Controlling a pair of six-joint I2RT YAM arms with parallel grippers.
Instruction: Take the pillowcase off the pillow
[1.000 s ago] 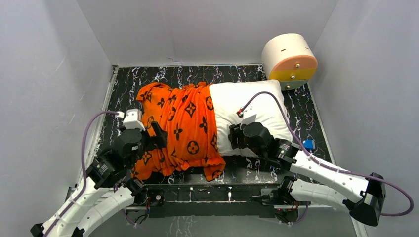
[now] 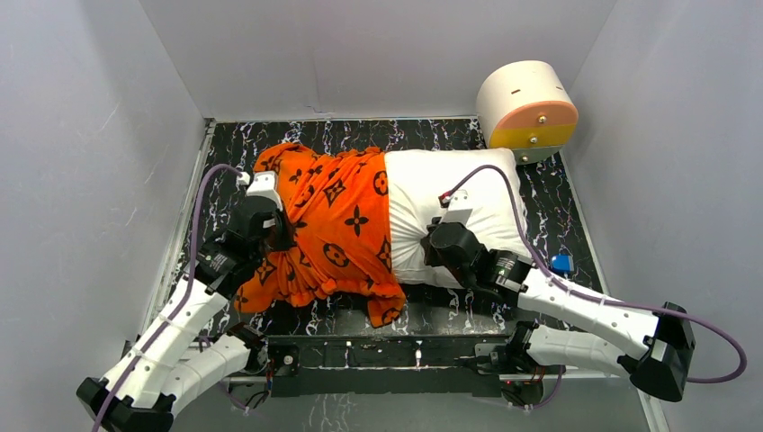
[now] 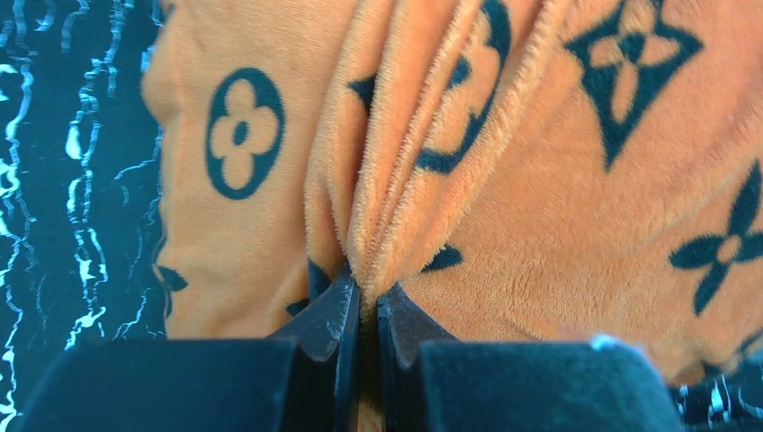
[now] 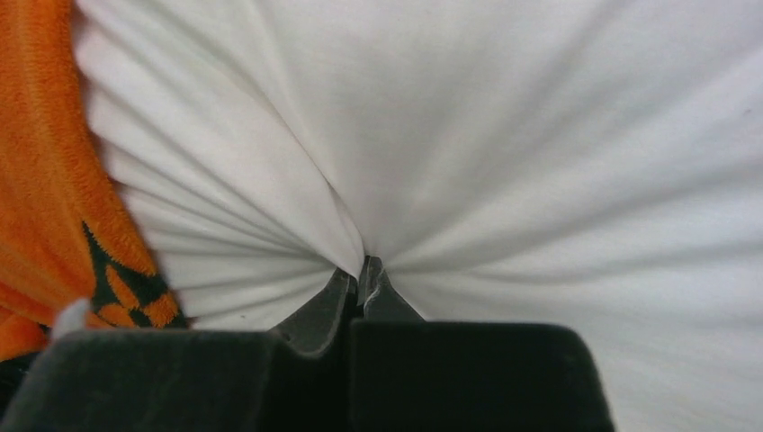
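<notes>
The orange patterned pillowcase (image 2: pixel 342 216) covers the left part of the white pillow (image 2: pixel 450 166), whose right part is bare. My left gripper is shut on a gathered fold of orange plush, which rises in creases from its fingers; in the top view it is over the pillowcase's left part. My right gripper is shut on the white pillow near the pillowcase's edge, where the fabric creases toward its fingertips; how much is pinched between them is hard to tell.
A rounded cabinet (image 2: pixel 526 108) stands at the back right on the dark marbled surface (image 2: pixel 351 135). A small blue object (image 2: pixel 561 264) lies at the right. Grey walls enclose the back and sides.
My left gripper moved toward the back, and the pillowcase's fabric shifted slightly left. My right gripper shifted a little over the pillow.
</notes>
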